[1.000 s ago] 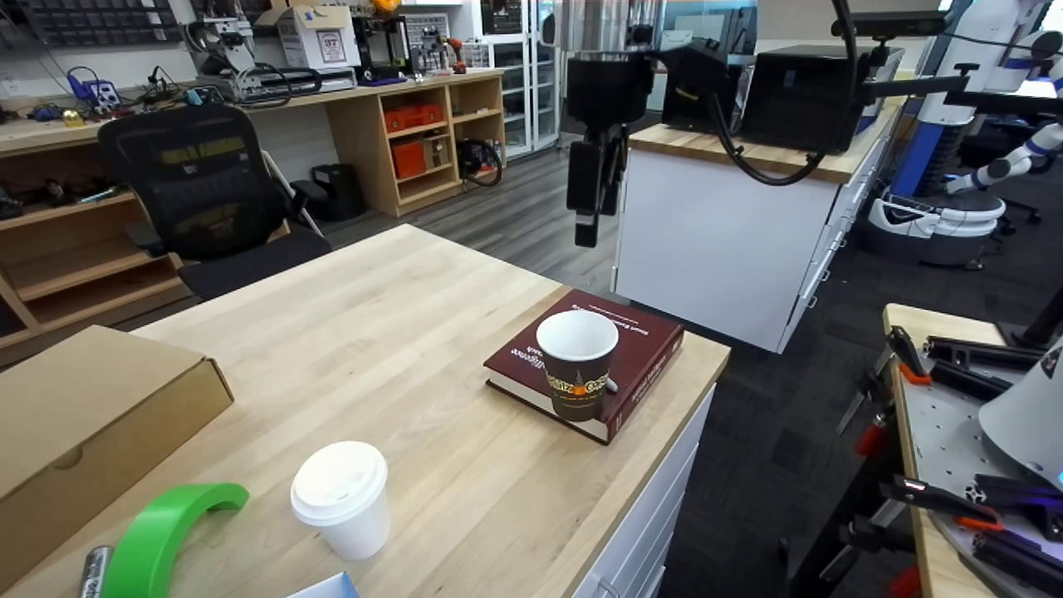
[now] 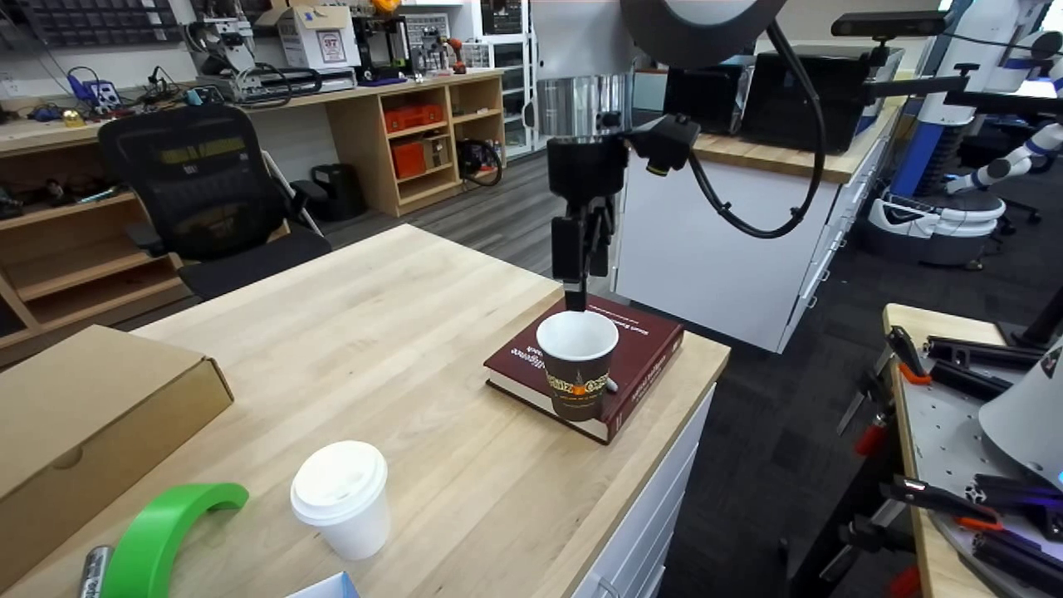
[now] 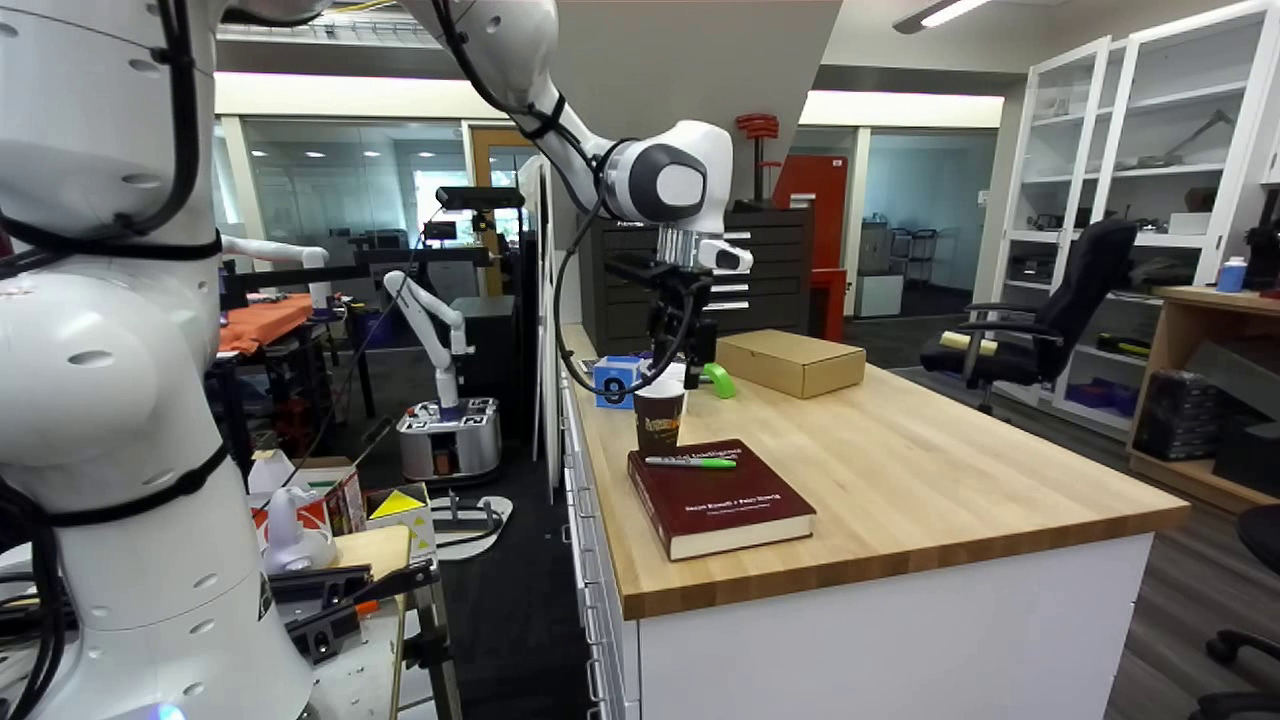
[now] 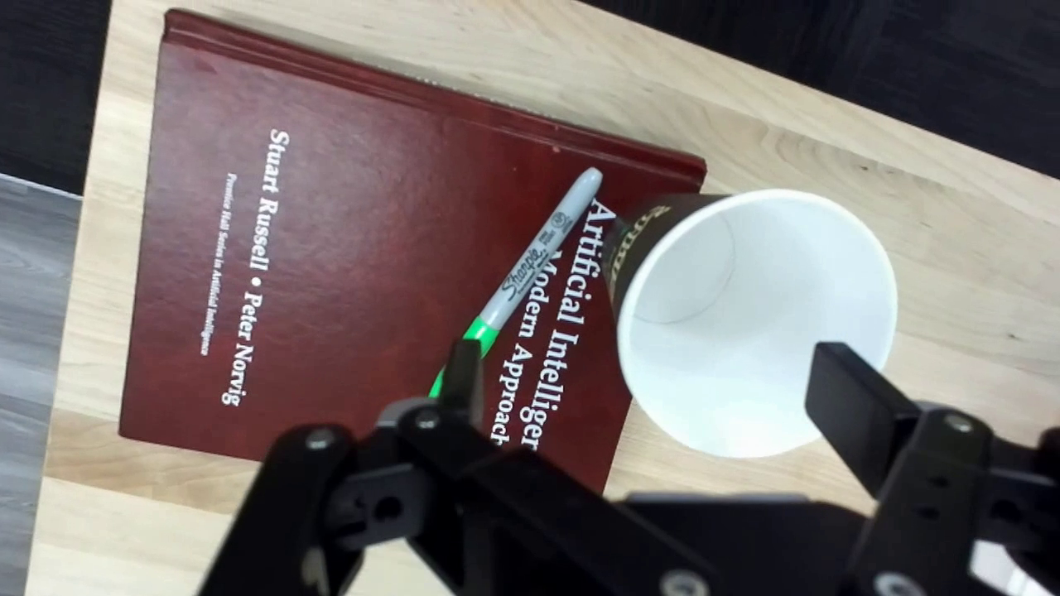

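Note:
A dark brown paper cup [image 2: 575, 384] with a white inside stands upright at the lower edge of a maroon book [image 4: 328, 248]; how much of its base rests on the cover is unclear. On that cover lies a grey and green Sharpie marker [image 4: 542, 248], its green end partly behind a finger in the wrist view. My gripper is open above them, pointing down, with its fingers [image 4: 860, 407] wide apart. In exterior view 1 one fingertip shows just over the cup's far rim. Nothing is gripped.
A white lidded cup [image 2: 341, 493], a green arch [image 2: 164, 533], a cardboard box [image 2: 100, 419] and a blue box [image 3: 617, 382] are elsewhere on the wooden table [image 2: 399, 299]. The book lies near a table corner. Bare wood fills the table's middle.
My gripper has come down and nearer to the cup, from well above and behind the book in exterior view 1. Cup, book and other table objects have stayed in place.

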